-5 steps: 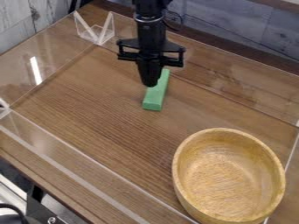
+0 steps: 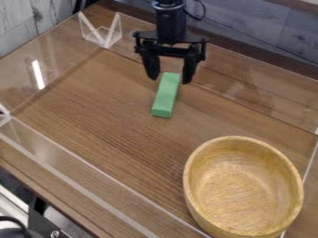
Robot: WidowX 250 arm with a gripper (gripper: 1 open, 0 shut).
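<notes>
A black gripper hangs from the top centre of the camera view, its fingers spread open on either side of the upper end of a green rectangular block. The block lies lengthwise on the wooden table. Whether the fingertips touch it cannot be told.
A large yellow bowl stands at the lower right. Clear plastic pieces are at the upper left and left edge. The middle and left of the table are otherwise clear, and its edge runs along the lower left.
The gripper has shifted slightly right and opened, so that its fingers now straddle the block's upper end rather than standing to its left. The block looks unmoved.
</notes>
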